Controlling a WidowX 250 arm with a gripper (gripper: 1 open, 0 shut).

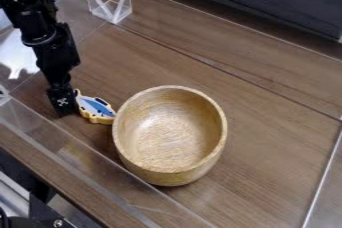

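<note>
My black gripper [67, 100] is down at the table on the left, at the upper-left end of a small yellow toy [96, 110] with a blue fish-like shape on it. The fingers are open, close around or beside that end; their exact contact is hard to see. A round wooden bowl [168, 134] stands just right of the toy.
A clear acrylic stand [112, 6] is at the back left. Clear panels or edges run along the front left and the right side. The wooden table [227, 62] is bare behind and right of the bowl.
</note>
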